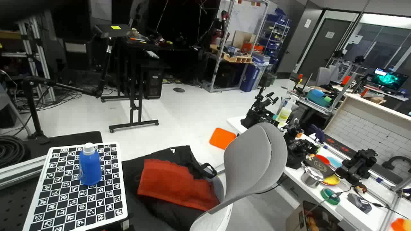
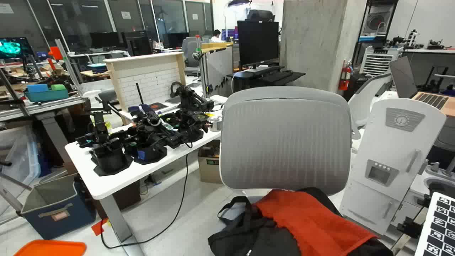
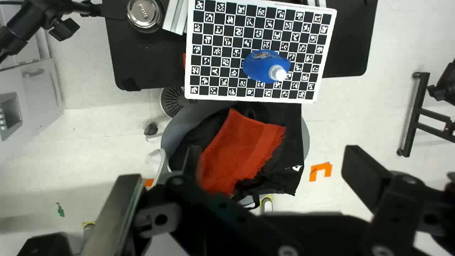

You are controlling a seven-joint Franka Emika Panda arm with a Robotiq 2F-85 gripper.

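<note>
A blue bottle with a white cap [image 1: 91,169] stands upright on a black-and-white patterned board [image 1: 109,209]. From above, the wrist view has the same bottle [image 3: 260,66] on the right half of the board [image 3: 204,96], well ahead of my gripper. The gripper is open, its dark fingers [image 3: 362,175] wide apart and nothing held between them. Below it, a red-orange cloth [image 3: 239,153] lies over black fabric on the chair; in exterior view 1 this cloth [image 1: 169,184] is beside the board. Neither exterior view has the gripper in it.
A grey chair [image 1: 252,158] stands close to the board, its back rising high. Behind it a white table [image 2: 115,181] carries black robot arms and kitchen items. A black stand arm [image 1: 61,84] reaches in near the board. The board around the bottle is clear.
</note>
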